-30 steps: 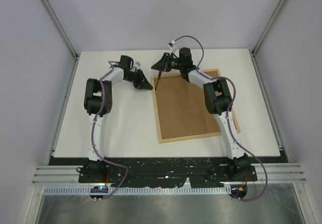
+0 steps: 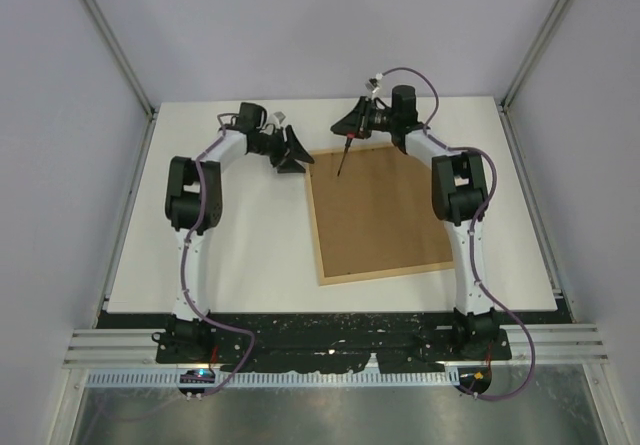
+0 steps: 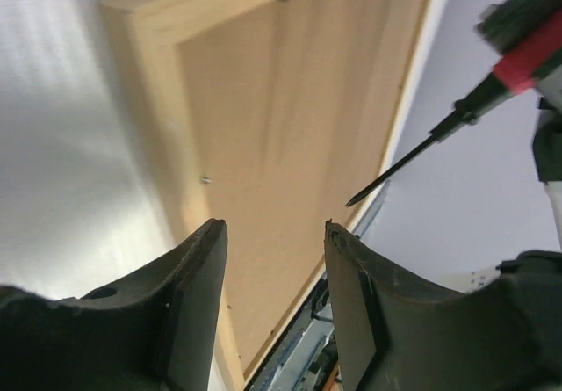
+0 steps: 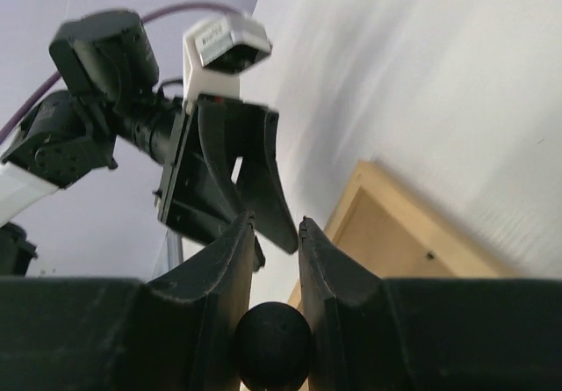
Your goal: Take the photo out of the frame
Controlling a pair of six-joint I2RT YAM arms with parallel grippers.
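The wooden frame (image 2: 318, 240) lies back side up on the white table, its brown backing board (image 2: 380, 215) facing me. In the left wrist view small metal tabs (image 3: 205, 180) sit along the frame's inner edge. My right gripper (image 2: 347, 131) is shut on a screwdriver with a black and red handle. The thin shaft (image 3: 395, 168) of the screwdriver points down over the board, and in the left wrist view its tip looks clear of the surface. Beside the frame's far left corner, my left gripper (image 2: 294, 155) stands open with nothing between its fingers.
White table (image 2: 240, 235) is bare to the left of the frame. The right arm (image 2: 455, 185) reaches over the frame's right side. Grey walls (image 2: 60, 165) bound the table at the sides and back.
My right gripper has moved right with the screwdriver, away from the frame's left edge and over the board. The left gripper has opened and its wrist has turned.
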